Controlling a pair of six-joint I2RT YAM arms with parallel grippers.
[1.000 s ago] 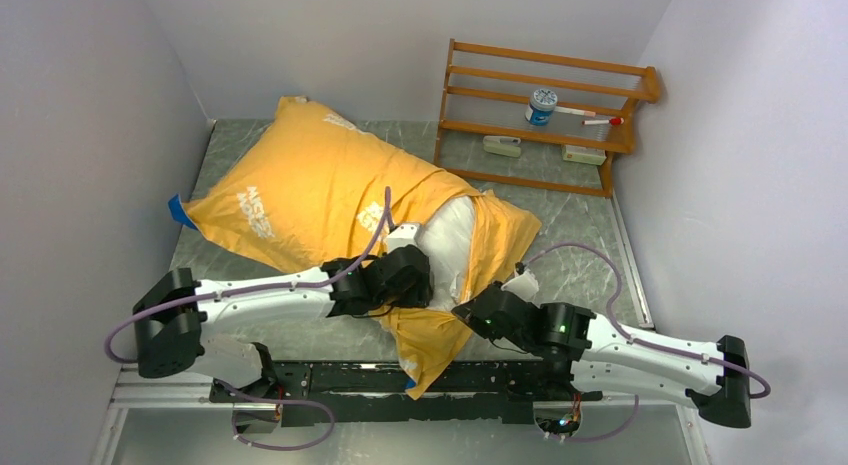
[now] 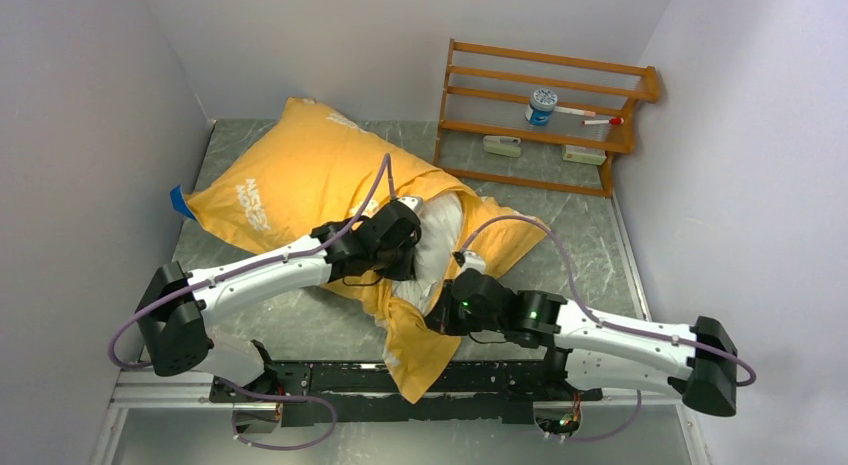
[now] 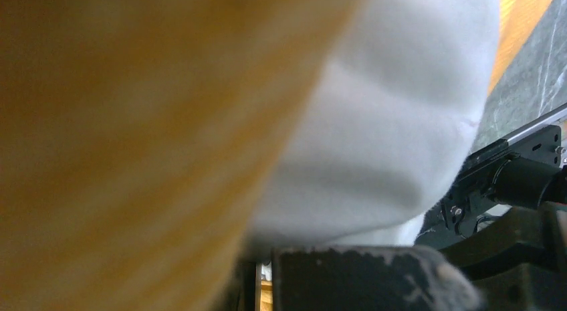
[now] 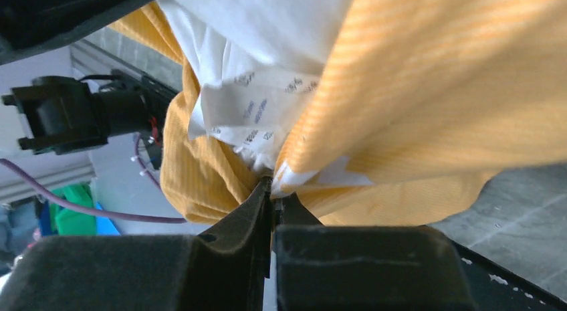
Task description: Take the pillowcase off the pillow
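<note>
The yellow pillowcase [image 2: 280, 175] spreads over the table, its opening folded back around the white pillow [image 2: 440, 235]. My left gripper [image 2: 400, 265] is at the opening's left edge; in the left wrist view yellow cloth and white pillow [image 3: 381, 124] fill the picture, and what lies between its fingers is hidden. My right gripper [image 2: 438, 315] is shut on the hem of the pillowcase [image 4: 374, 104] at the front of the opening; white care labels [image 4: 254, 107] show beside it. A yellow flap hangs over the front edge.
A wooden rack [image 2: 540, 125] with a jar [image 2: 542, 107] and markers stands at the back right. Bare grey table [image 2: 590, 265] shows on the right. Walls close in at left, right and back.
My left gripper has moved up toward the back and slightly left. My right gripper has shifted left with the hem, and the front flap hangs slightly differently.
</note>
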